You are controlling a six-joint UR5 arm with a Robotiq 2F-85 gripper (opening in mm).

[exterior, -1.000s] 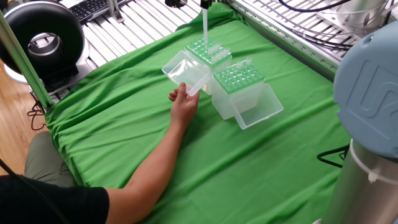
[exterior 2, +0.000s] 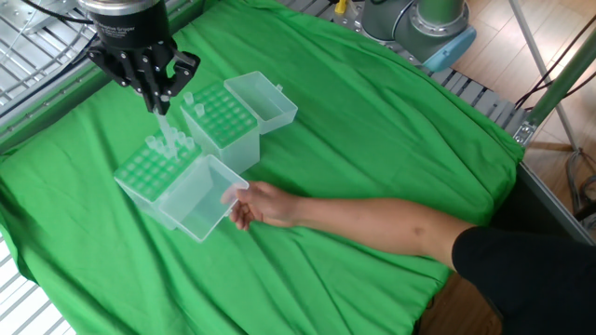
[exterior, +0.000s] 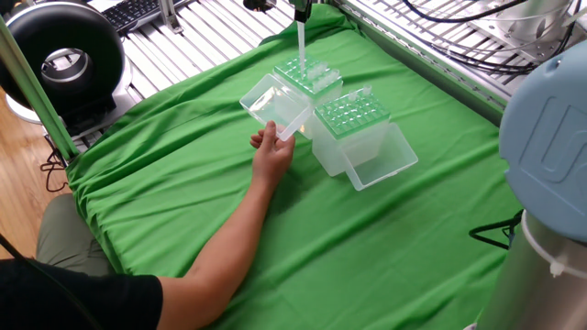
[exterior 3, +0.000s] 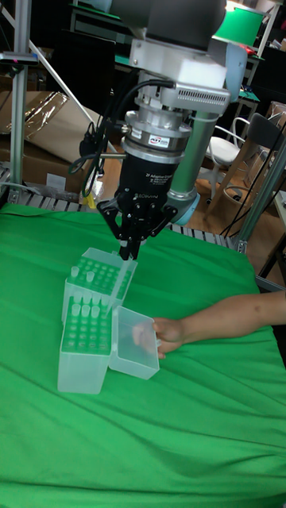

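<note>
My gripper (exterior 2: 160,107) points down, shut on the upper end of a long translucent pipette tip (exterior 2: 167,135). The lower end of that tip reaches the green top of one rack box (exterior 2: 136,175), close to several short tips standing there; whether it sits in a hole I cannot tell. A second rack box (exterior: 351,117) with a green perforated top stands beside the first and holds a few tips. Both boxes have clear lids hanging open. In exterior view 3 the gripper (exterior 3: 128,253) is over the boxes, and the held tip is hard to make out.
A person's hand (exterior: 270,156) holds the open lid (exterior: 275,105) of the first box, close to my gripper. The other lid (exterior: 383,158) juts out over the green cloth (exterior: 367,247). Much of the cloth nearer the person is clear.
My gripper is slightly lower than about a second ago, with the held tip over the first box. The blue-capped arm joint has shifted a little to the right. Boxes and hand look nearly still.
</note>
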